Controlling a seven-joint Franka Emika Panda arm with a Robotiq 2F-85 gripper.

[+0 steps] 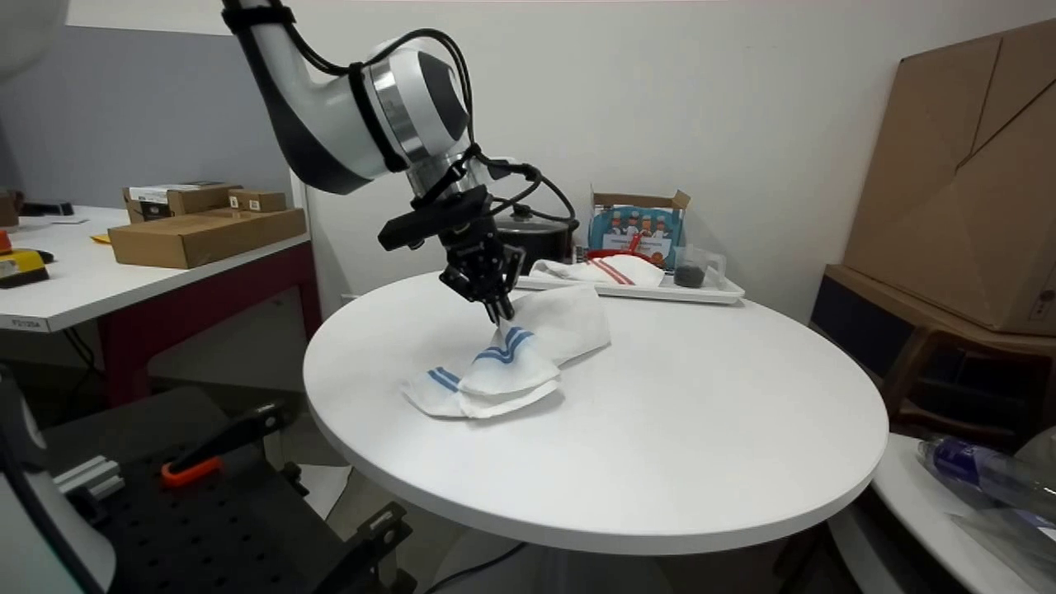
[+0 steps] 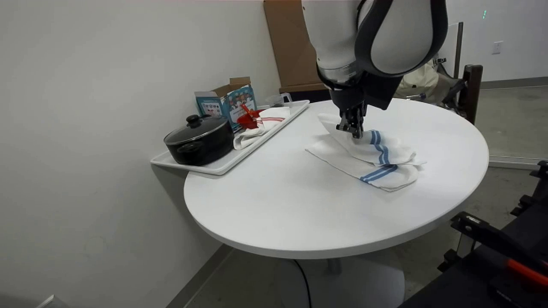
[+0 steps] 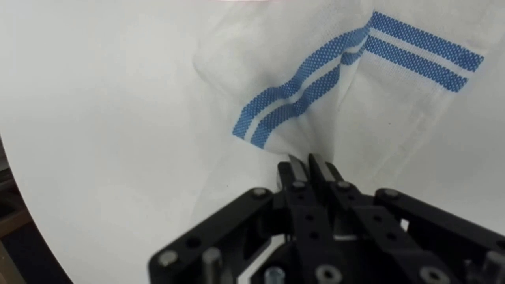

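A white cloth with blue double stripes (image 1: 510, 376) lies rumpled and partly folded over itself on the round white table (image 1: 713, 416), left of its middle in exterior view 1. My gripper (image 1: 502, 315) is low over the table, shut on a pinched bit of this cloth. In the wrist view the fingertips of the gripper meet at a gathered edge, and the blue stripes (image 3: 303, 90) run up and away from it. Exterior view 2 shows the cloth (image 2: 380, 154) spread beneath the gripper (image 2: 354, 134), most of it resting on the tabletop.
Along the wall, a white tray (image 2: 231, 163) holds a black lidded pot (image 2: 200, 141), a blue box (image 1: 636, 233), a red-striped towel (image 1: 604, 271) and a clear cup (image 1: 698, 266). The table's right and front are bare.
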